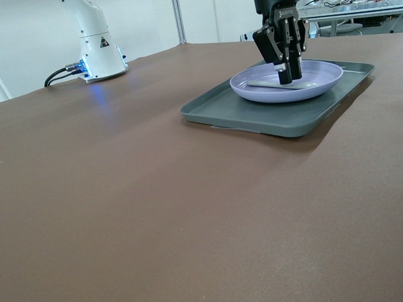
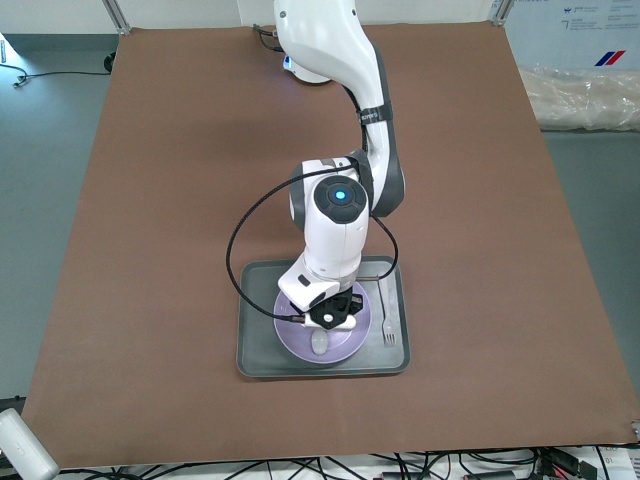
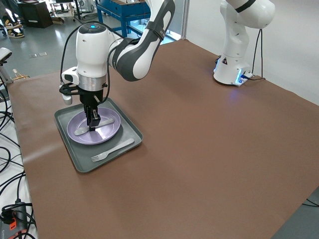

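A lavender plate (image 3: 99,134) lies on a grey-green tray (image 1: 220,112), seen in all three views. A white spoon (image 3: 80,131) lies across the plate. A white fork (image 3: 112,151) rests on the tray beside the plate, at its right in the left view (image 2: 389,320). My black gripper (image 1: 289,72) is low over the plate, at the spoon, in the top and right views; in the left view my wrist hides it. Whether its fingers are open, shut or on the spoon handle is unclear.
The brown table (image 2: 160,200) is mostly clear around the tray. My white arm base (image 3: 229,74) stands at the table's edge. Cables (image 3: 15,214) run along another edge, off the tabletop.
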